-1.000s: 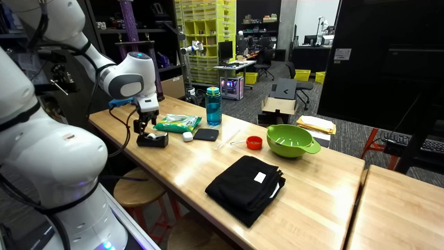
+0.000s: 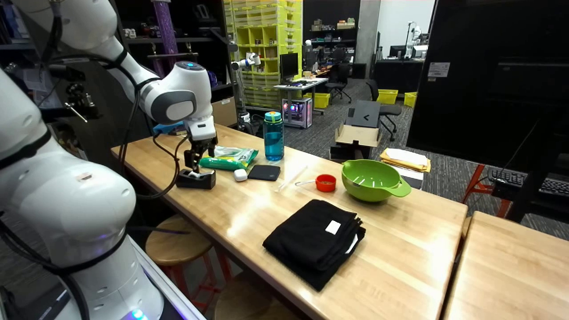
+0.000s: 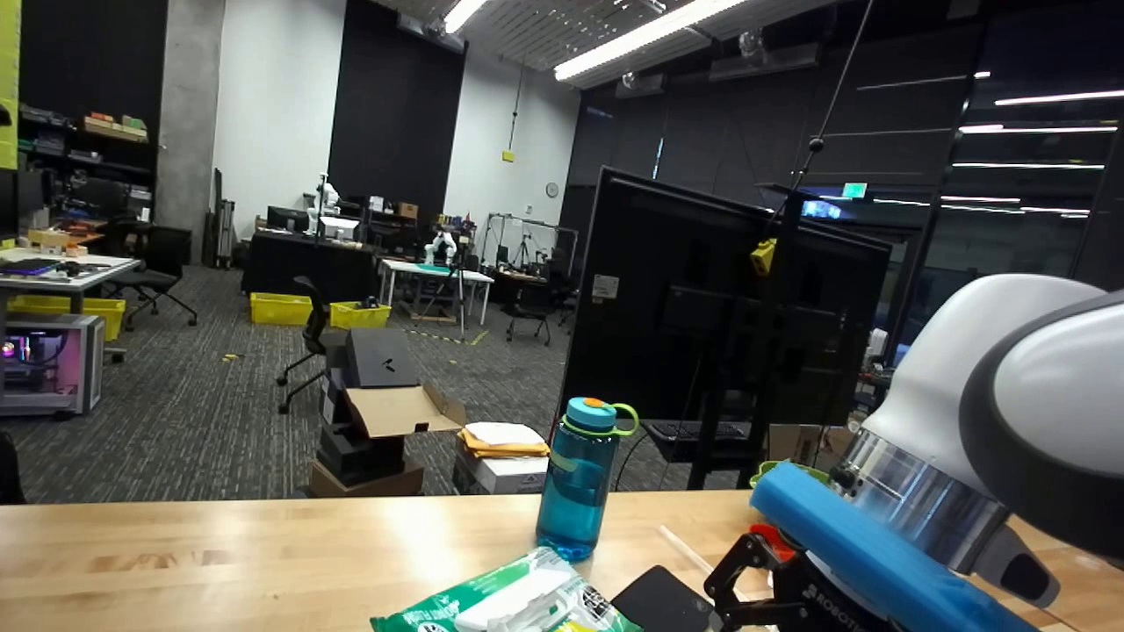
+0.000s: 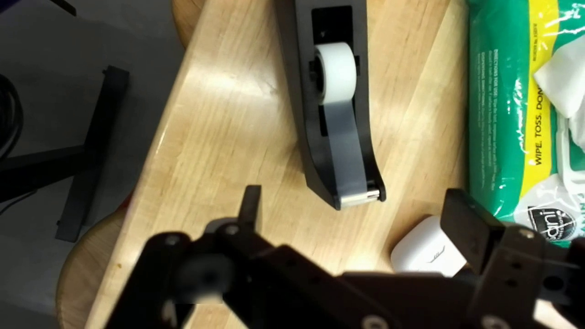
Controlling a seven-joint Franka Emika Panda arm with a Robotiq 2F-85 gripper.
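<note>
My gripper is open, its two fingers wide apart with nothing held between them. In the wrist view the black tape dispenser (image 4: 307, 159), with a white tape roll in it, lies ahead with its cutting end pointing toward the gap. A small white case (image 4: 425, 249) sits on the table close by the right finger, partly covered by it. The green wipes pack (image 4: 496, 109) lies at the right of that view. From outside, the gripper (image 2: 200, 160) hangs just above the tape dispenser (image 2: 196, 180); whether they touch cannot be told.
A black flat pouch (image 2: 264, 172) and a teal bottle (image 2: 274, 139) stand past the white case. Farther along are a red measuring cup (image 2: 326, 183), a green colander (image 2: 368, 181) and folded black cloth (image 2: 314, 237). The table's front edge runs close beside the dispenser.
My arm and open gripper have shifted right in exterior view 1, toward the wipes and the white case. The objects on the table look unmoved.
</note>
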